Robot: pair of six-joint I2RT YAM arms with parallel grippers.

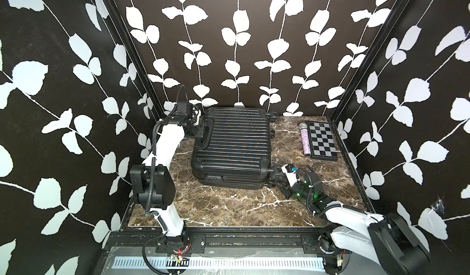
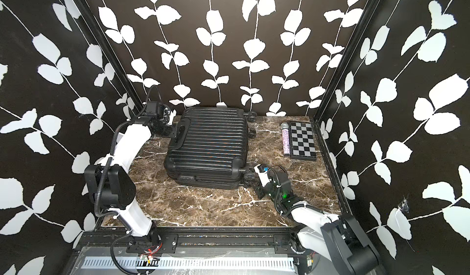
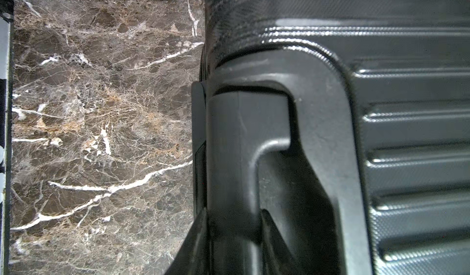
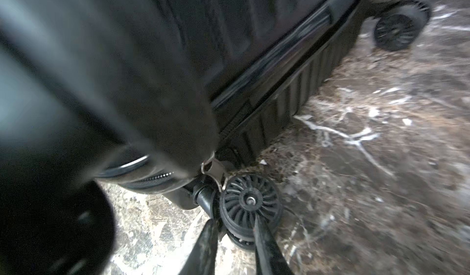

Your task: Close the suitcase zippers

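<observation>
The black suitcase (image 1: 234, 142) lies flat on the marble table. My left gripper is shut on its side handle (image 3: 235, 123) at the left side, near the back in the top views. My right gripper is low at the near right corner, part open, fingertips at a spinner wheel (image 4: 249, 196). Whether that wheel sits between the fingers is hard to tell. A zipper track (image 4: 154, 177) shows at the corner in the right wrist view; the pullers cannot be made out clearly.
A chessboard (image 1: 322, 140) with a pink microphone (image 1: 304, 141) beside it lies at the back right. The marble table (image 1: 235, 209) is clear along the front. Patterned walls enclose the back and sides.
</observation>
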